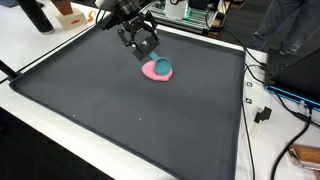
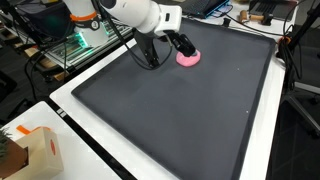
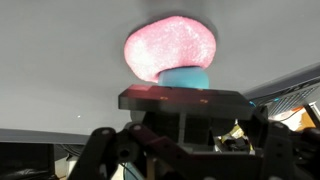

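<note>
A light blue cup [image 1: 162, 66] rests at a pink, rounded plate-like piece [image 1: 155, 72] on the dark grey table. My gripper [image 1: 148, 48] is low beside the cup, on its far-left side in exterior view 1. In the wrist view, the dark fingers [image 3: 150, 99] cover the near part of the blue cup [image 3: 184, 77], and the pink piece [image 3: 170, 45] shows beyond it. Exterior view 2 shows the pink piece [image 2: 188, 58] next to the gripper [image 2: 184, 46], with the cup hidden there. Whether the fingers touch the cup cannot be made out.
Most of the grey tabletop [image 2: 180, 105] is bare, with wide free room away from the arm. A pale rim [image 1: 90, 145] borders the table. Cables and equipment [image 1: 300, 100] lie beyond its right side in exterior view 1.
</note>
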